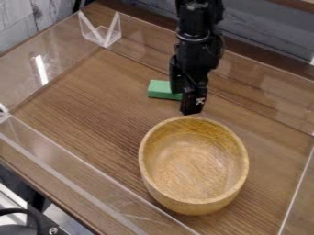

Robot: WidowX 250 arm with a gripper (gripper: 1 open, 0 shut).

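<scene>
The black robot arm reaches down from the top centre, and its gripper [189,100] is low over the table, open, its fingers at the right end of a green block [161,89]. The block's right part is hidden behind the gripper. A large tan oval bowl [194,188] stands in front of them, in the lower middle.
A clear V-shaped holder [101,29] stands at the back left. The wooden table [73,110] is clear on the left and right. A black cable lies at the lower left corner, and clear edging runs along the table's sides.
</scene>
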